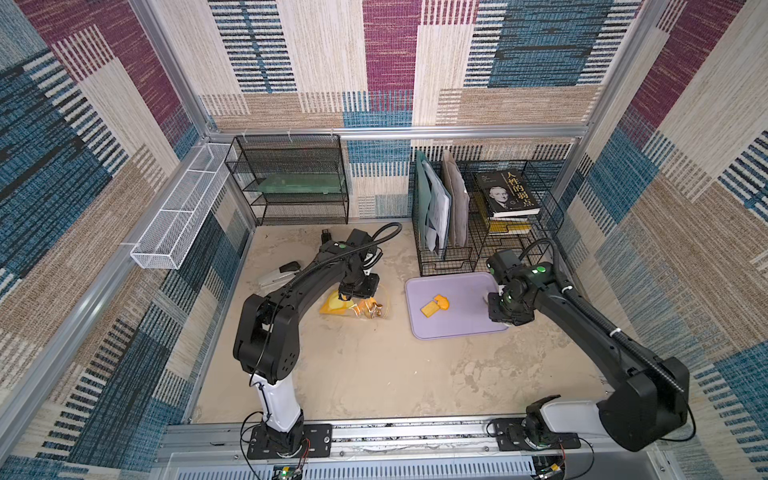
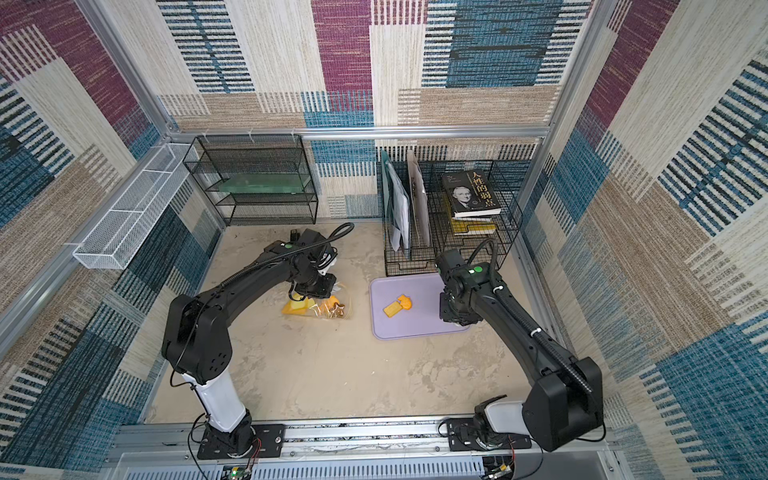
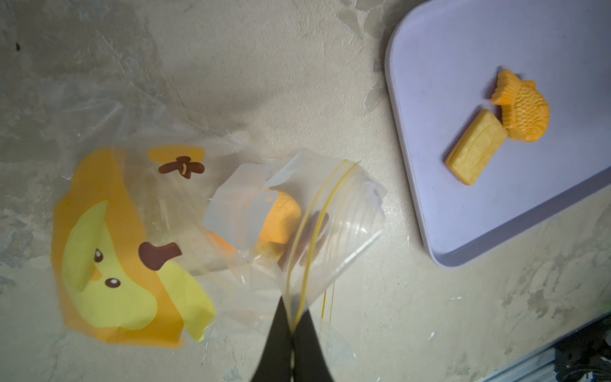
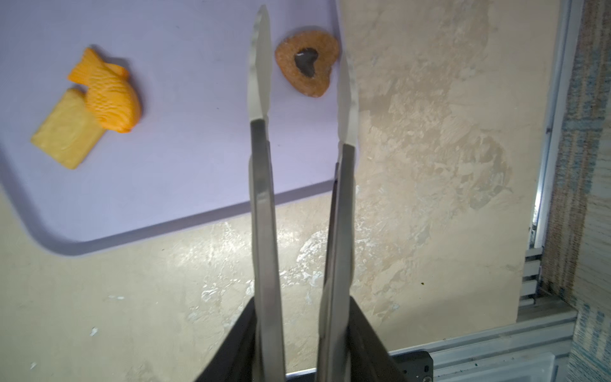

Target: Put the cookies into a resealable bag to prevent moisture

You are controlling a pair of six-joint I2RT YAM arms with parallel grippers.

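A clear resealable bag (image 3: 235,293) with a yellow bird print lies on the table, an orange cookie (image 3: 280,219) showing inside it. My left gripper is shut on the bag's edge, beside its yellow seal line, and the film puckers there. On the lilac tray (image 3: 439,210) a fish-shaped orange cookie (image 4: 113,98) touches a rectangular biscuit (image 4: 68,130). Near the tray's right edge lies a heart-shaped brown cookie (image 4: 308,62) with a dark centre. Above it, my right gripper is part open, the cookie showing between its fingers with no clear grip.
Behind the tray stands a black wire rack (image 1: 444,264) with folders (image 1: 436,208) and books (image 1: 508,194). A black wire shelf (image 1: 296,212) is at the back left. The front of the table is clear.
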